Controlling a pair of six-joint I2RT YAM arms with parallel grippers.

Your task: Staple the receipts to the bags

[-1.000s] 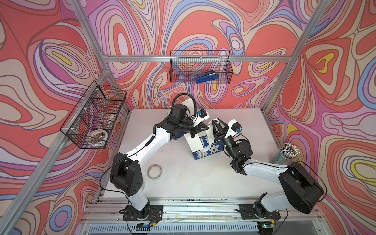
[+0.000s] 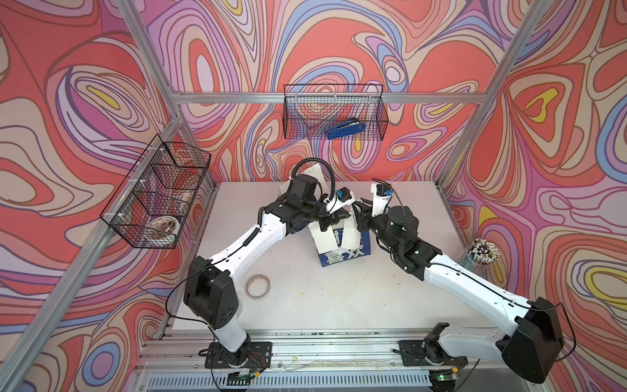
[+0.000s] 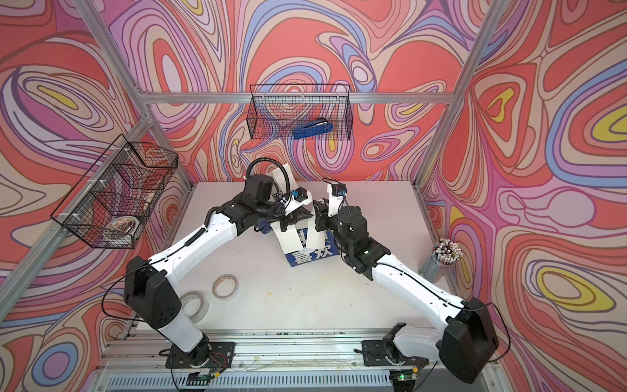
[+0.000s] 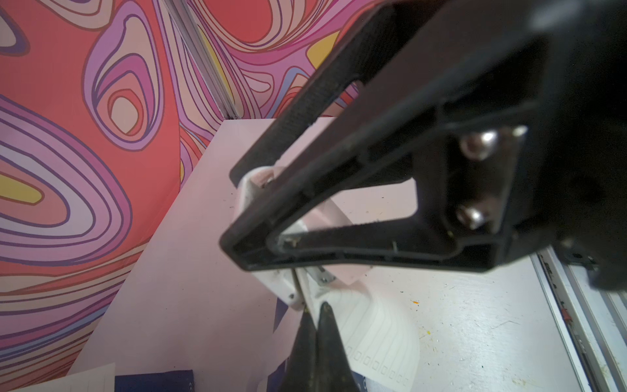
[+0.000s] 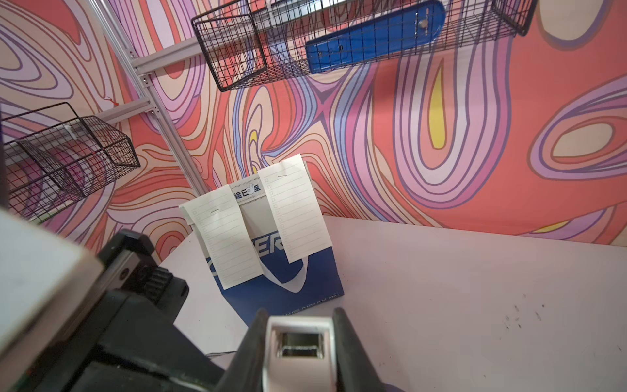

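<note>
In the top left view a blue bag (image 2: 349, 256) with white lettering stands mid-table, one receipt (image 2: 324, 241) hanging on its left and another receipt (image 2: 350, 236) on its right. My left gripper is shut at the top of this bag, a thin white paper edge running into its fingertips; whether that is bag or receipt is unclear. My right gripper is shut on a small white stapler (image 5: 298, 375). Seen from the left wrist, the stapler (image 4: 277, 277) sits right beside those fingertips, above a curled receipt (image 4: 378, 339). Its exact bite is hidden.
Behind stands a second blue bag (image 5: 281, 297) with two receipts stapled along its top. A wall basket (image 2: 335, 117) holds a blue stapler (image 2: 345, 128). A tape roll (image 2: 258, 286) lies front left. The table's right side is clear but for a cup of pencils at the edge.
My right wrist has swung toward the back, turning the gripper while its tip stays near the bag's top. The right receipt now hangs flatter over the lettering. My left gripper shifted slightly right.
</note>
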